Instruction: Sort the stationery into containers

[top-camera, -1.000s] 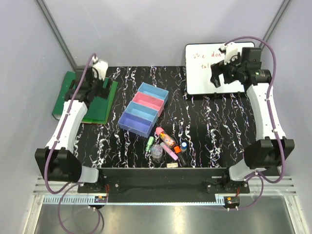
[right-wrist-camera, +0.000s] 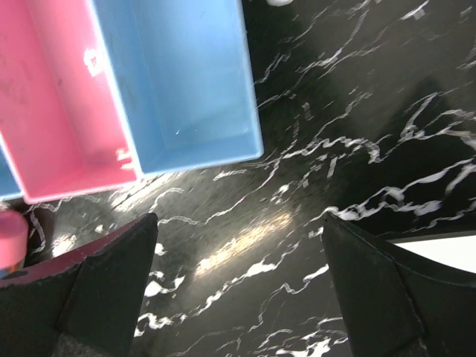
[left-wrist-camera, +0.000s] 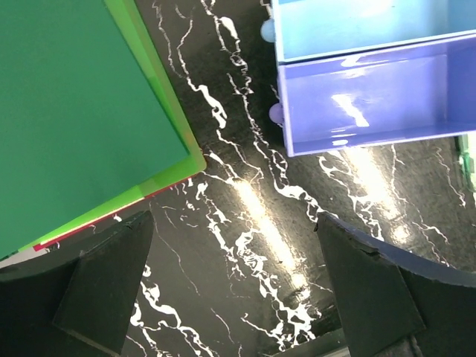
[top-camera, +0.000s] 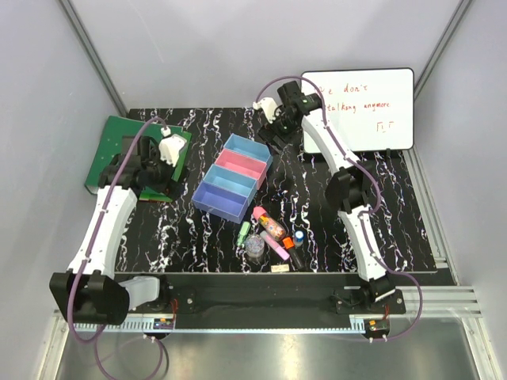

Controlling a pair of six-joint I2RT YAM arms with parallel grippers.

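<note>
A row of joined bins runs diagonally across the table: blue [top-camera: 249, 148], pink [top-camera: 240, 164], light blue [top-camera: 230, 181] and violet-blue [top-camera: 221, 200], all looking empty. In front lie a pink-capped bottle [top-camera: 272, 227], a green item [top-camera: 243, 233], a clear round jar [top-camera: 254, 247], a pink stick [top-camera: 275, 245], a dark orange-capped tube [top-camera: 294, 255], a blue-capped bottle [top-camera: 299, 237] and a pale block [top-camera: 280, 268]. My left gripper is open and empty between the green boards and the bins. Open and empty too, my right gripper hovers beside the blue bin's outer end.
Green boards [top-camera: 112, 154] lie stacked at the left under my left arm. A whiteboard [top-camera: 356, 131] with red writing leans at the back right. Bare marble tabletop [top-camera: 348, 229] stretches to the right of the stationery.
My right arm has swung left from the whiteboard to the bins. The left gripper has come forward, off the green boards. Bins and stationery have not moved.
</note>
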